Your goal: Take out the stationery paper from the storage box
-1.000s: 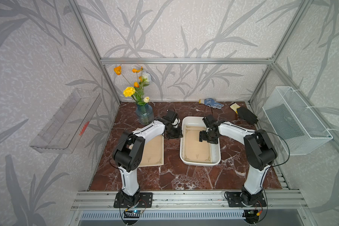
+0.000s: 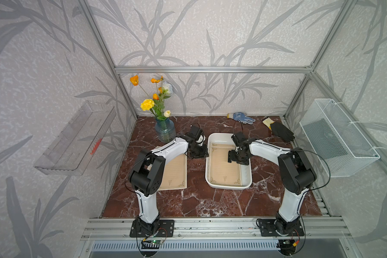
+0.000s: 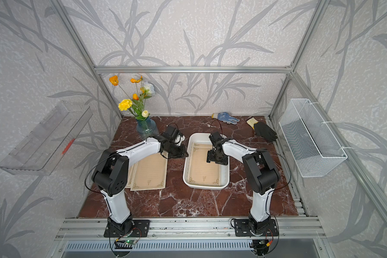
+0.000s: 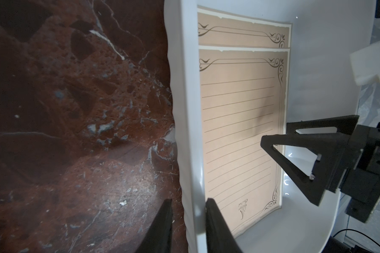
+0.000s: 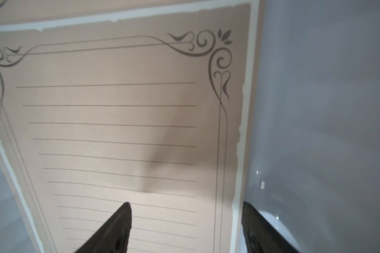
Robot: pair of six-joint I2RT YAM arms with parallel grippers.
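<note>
The white storage box (image 2: 246, 174) stands mid-table with lined beige stationery paper (image 2: 225, 167) flat inside. At least two sheets lie there, the upper one (image 4: 240, 109) offset from another sheet's top edge (image 4: 240, 33). My left gripper is shut on the box's left rim, one finger either side of that wall. Inside the box, above the paper's right edge, my right gripper is part open, its fingers apart with no paper seen between them. Further sheets (image 3: 148, 174) rest on the table left of the box, partly covered by my left arm.
A glass vase of flowers (image 2: 165, 130) stands at the back left. Gloves (image 2: 241, 117) lie along the back edge. A clear bin (image 2: 60, 169) and a white mesh basket (image 2: 331, 129) hang on the side walls. Table in front of the box is clear.
Hardly anything differs from a second ago. Both arms, the box and the sheets look to be in the same places; any finger movement is too small to make out.
</note>
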